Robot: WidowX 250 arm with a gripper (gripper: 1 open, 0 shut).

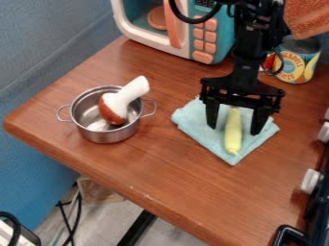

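Observation:
A pale yellow, elongated object [233, 138], perhaps a corn cob, lies lengthwise on a light blue cloth [201, 124] on the wooden table. My black gripper [236, 121] is over the cloth with its fingers apart, one on each side of the yellow object's upper part. A steel pot [100, 133] stands to the left, holding a white and brown mushroom-like object [125, 96] that leans over its rim.
A toy microwave [166, 29] and a can [295, 63] stand at the back. A black appliance [316, 209] lines the right edge. The table's front left [58, 149] is clear.

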